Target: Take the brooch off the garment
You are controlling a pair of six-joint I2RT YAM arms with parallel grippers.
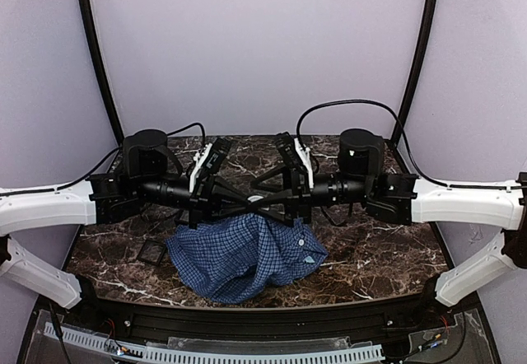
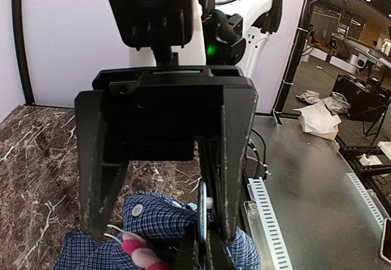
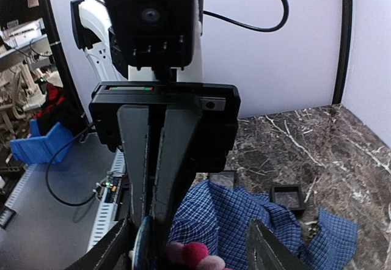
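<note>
The blue checked garment (image 1: 239, 261) lies bunched on the marble table, beneath both grippers, which meet at the centre of the top view. A round, thin brooch, seen edge-on (image 2: 202, 209) in the left wrist view, sits at my left gripper's shut fingertips; whether they grip it is unclear. Pink and white pompom pieces (image 3: 195, 255) are just beside it. My right gripper is part open around that spot, its two fingers apart in the left wrist view.
Small square black frames (image 1: 152, 251) lie left of and behind the garment. The marble table (image 1: 387, 265) is clear at the right. A pale back wall bounds the workspace.
</note>
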